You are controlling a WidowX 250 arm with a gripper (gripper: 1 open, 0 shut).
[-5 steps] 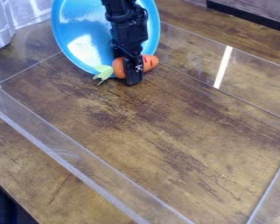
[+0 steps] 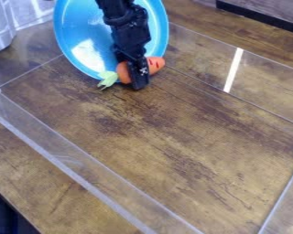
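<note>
A toy carrot (image 2: 154, 65), orange with a pale green top, lies horizontally at the near rim of a light blue plate (image 2: 83, 32) in the upper left of the camera view. My black gripper (image 2: 133, 73) comes down from the top over the plate and is shut on the middle of the carrot, hiding part of it. The green top points toward the lower left. I cannot tell whether the carrot rests on the rim or is held just above it.
The wooden table (image 2: 161, 155) is clear across the middle and front, with clear strips across it. A pale translucent object (image 2: 0, 23) stands at the upper left corner, and a dark area shows past the table's lower left edge.
</note>
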